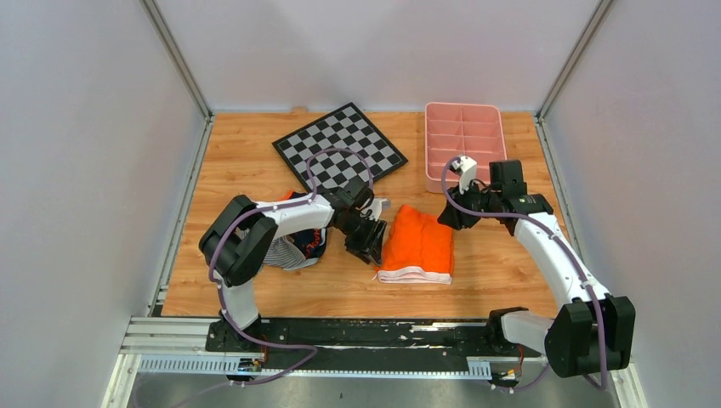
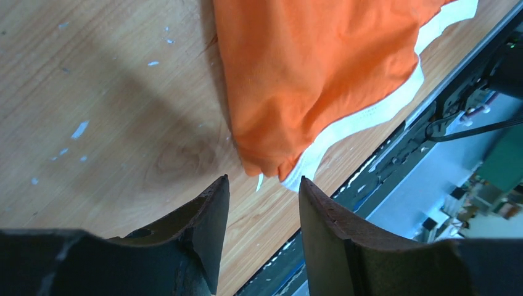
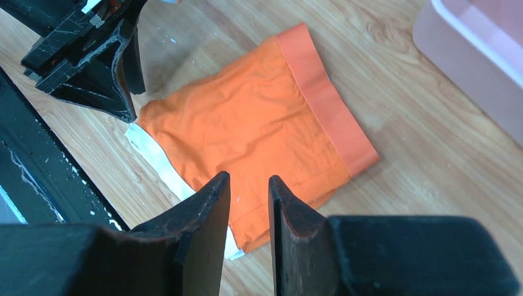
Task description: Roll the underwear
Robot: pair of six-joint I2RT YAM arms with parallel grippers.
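An orange underwear (image 1: 418, 242) with a white band lies flat on the wooden table (image 1: 510, 263), its band toward the front edge; it also fills much of the right wrist view (image 3: 247, 123). My left gripper stands open at the garment's front-left corner, with nothing between its fingers. My right gripper is above the garment's right side near the back, its fingers apart and empty.
A chessboard (image 1: 336, 140) lies at the back, a pink divided bin (image 1: 463, 115) at the back right. Other crumpled clothes (image 1: 293, 255) lie under the left arm. The table's front right is clear.
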